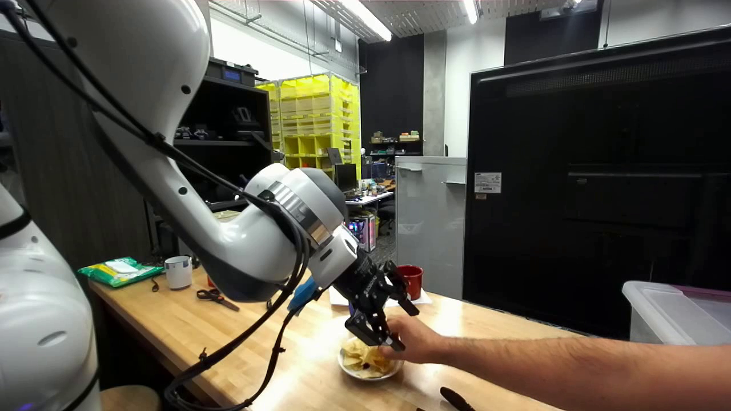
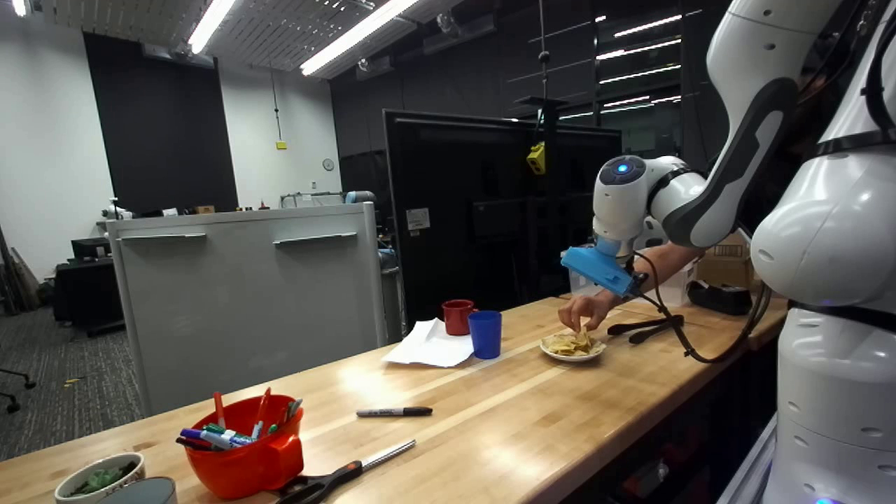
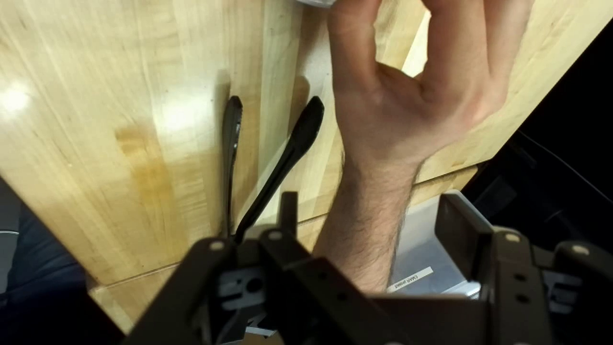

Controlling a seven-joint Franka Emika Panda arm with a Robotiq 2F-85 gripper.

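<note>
My gripper is open, its two fingers wide apart with nothing held between them. In exterior view 1 the gripper [image 1: 396, 326] hangs tilted above a white plate of chips [image 1: 370, 361]. A person's hand [image 2: 585, 311] reaches in at that plate, its fingers at the chips [image 2: 571, 343]. From the wrist, the hand [image 3: 411, 97] and forearm fill the space ahead of the open fingers, and only a sliver of the plate's rim [image 3: 317, 2] shows at the top edge. Black tongs [image 3: 287, 158] lie on the table beside the forearm.
A blue cup [image 2: 485, 334], a red mug [image 2: 458, 316] and white paper [image 2: 430, 343] stand behind the plate. A marker [image 2: 395, 411], scissors [image 2: 344, 475] and a red pen holder [image 2: 244, 453] lie farther along. A clear bin [image 1: 678, 318] sits at the right. Mid-table is mostly bare.
</note>
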